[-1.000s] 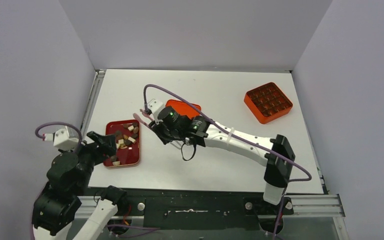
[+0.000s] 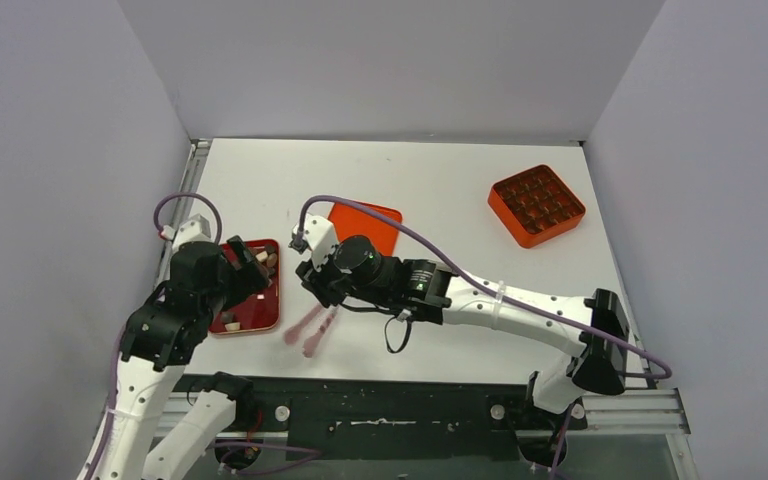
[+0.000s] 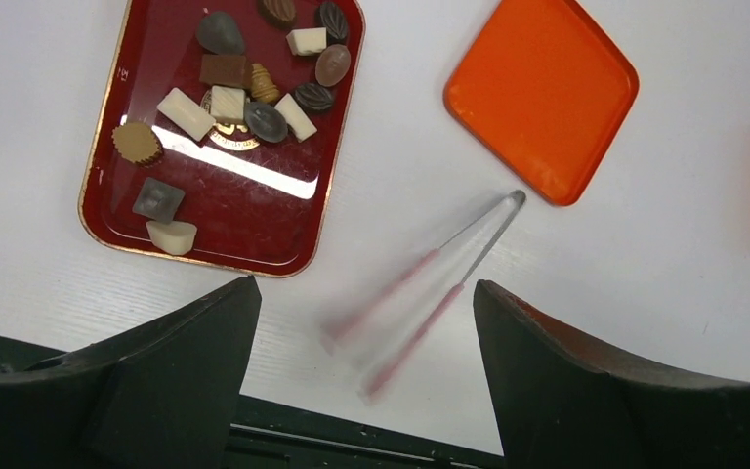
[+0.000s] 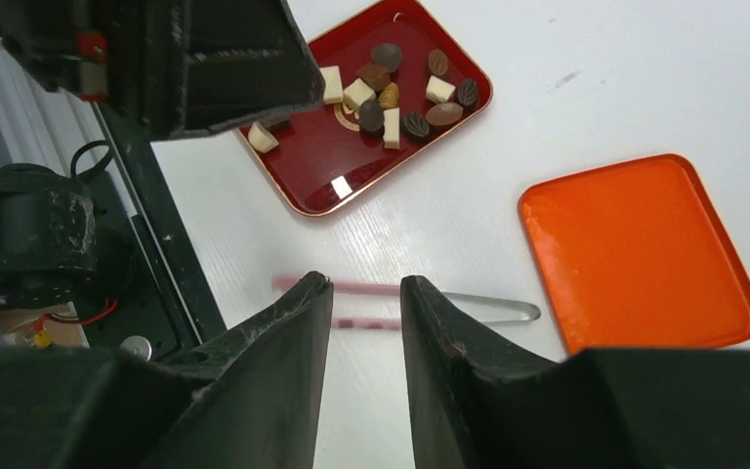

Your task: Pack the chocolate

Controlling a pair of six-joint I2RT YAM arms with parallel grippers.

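Observation:
A dark red tray (image 2: 258, 312) of chocolates (image 3: 225, 70) lies at the left of the table, partly covered by the left arm in the top view. My left gripper (image 2: 262, 268) is over it, open and empty. Tongs with pink tips (image 3: 418, 339) and a metal handle end are blurred in front of the orange lid, apart from both grippers. My right gripper stands open, fairly narrow, with nothing held; the tongs show beyond its fingertips. At the far right is an orange box (image 2: 525, 236) with a dark, divided insert.
An orange flat lid (image 3: 547, 98) lies mid-table, partly under the right arm in the top view. Both grippers are close together, and the left one (image 4: 225, 59) intrudes into the right wrist view. Open table (image 2: 460, 260) separates lid and box.
The tongs have left my right gripper and are now below it, turned, pink tips towards the front edge. The left gripper came in from the front left. The right arm moved slightly.

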